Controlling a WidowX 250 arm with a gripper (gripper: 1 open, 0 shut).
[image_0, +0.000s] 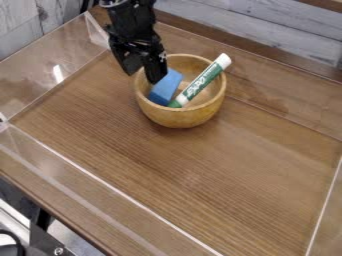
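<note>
A wooden bowl (187, 115) sits at the upper middle of the table. Inside it are a blue block (164, 87) and a white-and-green tube (201, 82) leaning up against the right rim. The black gripper (142, 62) hangs over the bowl's back-left rim, just above and left of the blue block. It is open; whether it touches the rim is not clear.
The wooden table (160, 190) is bare in front of the bowl and to both sides. A cable or dark edge runs along the lower left.
</note>
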